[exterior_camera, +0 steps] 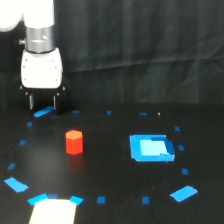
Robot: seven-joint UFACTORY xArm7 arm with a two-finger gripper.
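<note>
My gripper (43,104) hangs at the upper left, its two thin dark fingers spread apart with nothing visible between them. A red block (74,142) with a hexagonal outline rests on the dark table, below and to the right of the gripper in the picture, and apart from it. Right of centre lies a blue square (166,156) with a pale, light-blue patch (153,148) inside its border. Whether that square is a shallow tray or flat on the table, I cannot tell.
A cream-coloured piece (52,212) is cut off by the bottom edge at the left. Blue marks, including a strip (184,193) at the lower right, are scattered over the table. Between the red block and the blue square the surface is clear. A dark curtain (140,55) closes off the back.
</note>
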